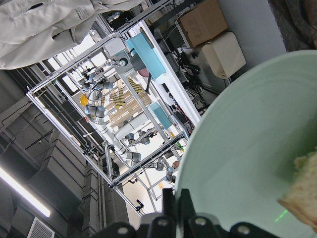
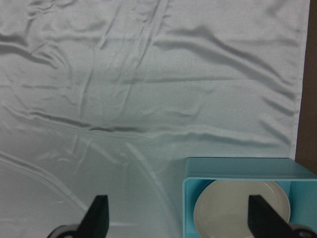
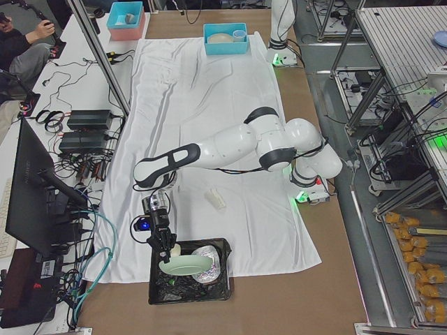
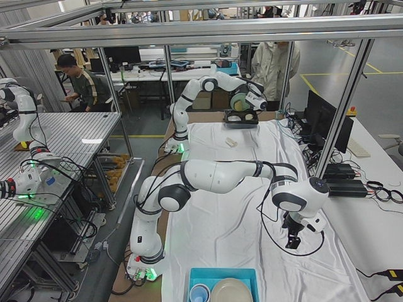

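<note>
My left gripper (image 3: pixel 165 254) is shut on the rim of a pale green plate (image 3: pixel 186 266), held tilted above a black tray (image 3: pixel 190 296) that also holds a foil-covered round item (image 3: pixel 209 272). In the left wrist view a piece of bread (image 1: pixel 302 193) shows on the plate (image 1: pixel 237 139). My right gripper (image 4: pixel 293 238) hangs over the white cloth at the other end, open with nothing between its fingers; in the right wrist view a blue bin (image 2: pixel 237 167) with a cream plate lies below it.
A pale elongated item (image 3: pixel 215 199) lies on the cloth beside the black tray. The blue bin (image 4: pixel 195 274) also holds a blue cup (image 4: pixel 199 294). The middle of the cloth is mostly clear. A monitor and cables line one side.
</note>
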